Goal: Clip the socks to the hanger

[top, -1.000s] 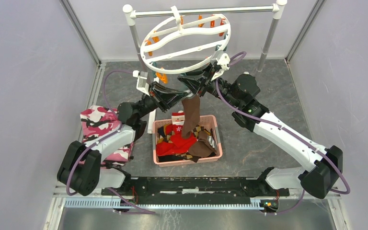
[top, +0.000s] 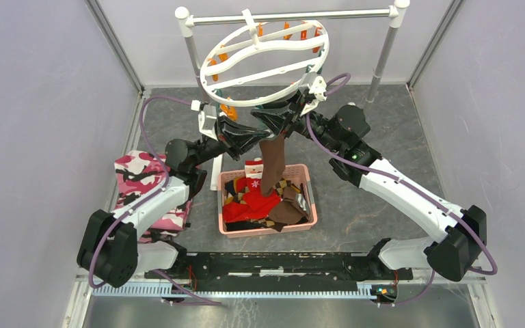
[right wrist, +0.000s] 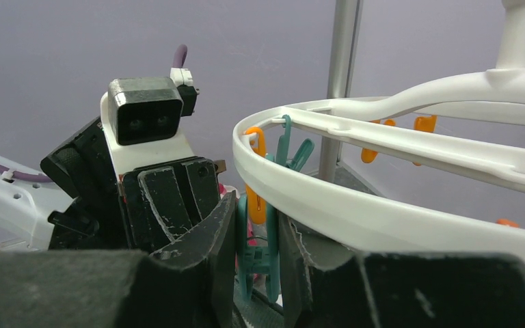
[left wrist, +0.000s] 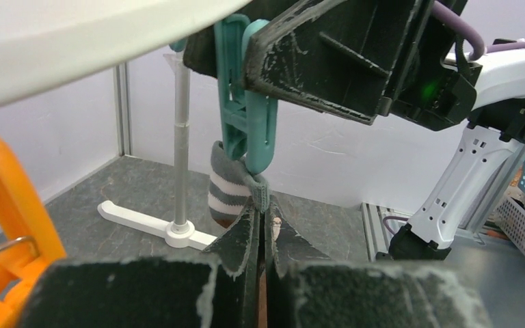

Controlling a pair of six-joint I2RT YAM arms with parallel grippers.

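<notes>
The white oval hanger [top: 266, 44] hangs from the rail, with orange and teal clips. My right gripper is shut on a teal clip [left wrist: 236, 82] at the hanger's near rim. Just below that clip my left gripper is shut on the top edge of a sock [top: 273, 164], grey and white striped at the cuff in the left wrist view, brown where it hangs down in the top view. The sock's cuff sits close under the clip; whether it is between the clip's jaws is unclear.
A pink basket [top: 221, 205] of mixed socks stands on the floor below. A pink camouflage cloth [top: 137, 178] lies at left. An orange clip [left wrist: 14, 205] is close beside my left gripper. The floor at right is clear.
My left arm has shifted slightly over the last second, and the brown sock sways a little. The right arm is almost still.
</notes>
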